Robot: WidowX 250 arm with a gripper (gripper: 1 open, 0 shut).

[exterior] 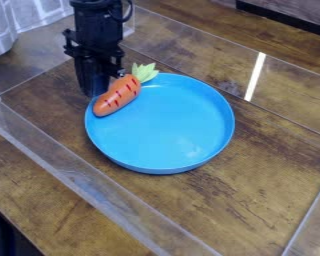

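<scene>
An orange toy carrot [117, 96] with pale green leaves lies on the upper left part of a round blue plate [163, 134]. My black gripper [93, 80] is just behind and to the upper left of the carrot, over the plate's edge or just beyond it. Its fingers are dark and partly overlap, so how far apart they stand is unclear.
The plate sits on a wooden surface [250, 190] with clear strips along its left and right sides. A crumpled white, see-through item [16, 22] is at the top left. The wood to the right and below the plate is clear.
</scene>
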